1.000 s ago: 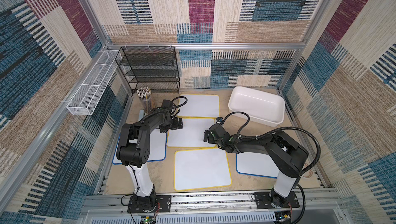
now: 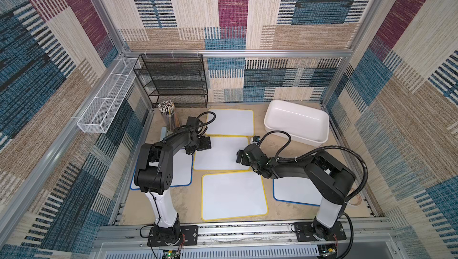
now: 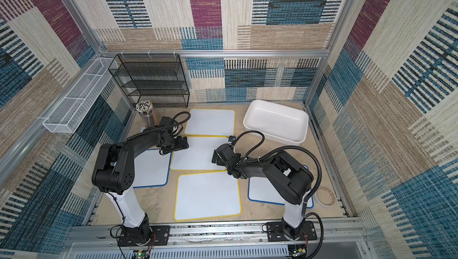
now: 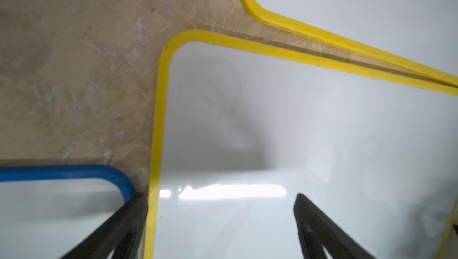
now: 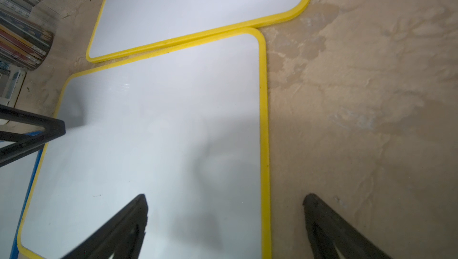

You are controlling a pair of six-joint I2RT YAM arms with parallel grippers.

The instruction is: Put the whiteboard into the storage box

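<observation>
Between my two arms lies the middle whiteboard (image 2: 221, 156), yellow-rimmed and flat on the table. My left gripper is open above its left edge; one finger (image 4: 119, 232) overlaps the yellow rim and the other shows over white surface. At the opposite end my right gripper is open, and the board's right rim runs between its fingers in the right wrist view. Neither gripper holds anything. The white storage box (image 2: 296, 139) stands empty at the back right. Another yellow-rimmed whiteboard (image 2: 231, 122) lies behind, and a third (image 2: 233, 196) in front.
Blue-rimmed boards lie at the left (image 2: 182, 170) and right (image 2: 295, 189), partly under my arms. A pen holder (image 2: 167, 115) and a black wire rack (image 2: 174, 80) stand at the back left. A tape roll (image 3: 325, 196) lies at the right.
My left gripper has shifted only slightly over the middle board's left end. The right arm is almost still, and the boards and box have kept their places.
</observation>
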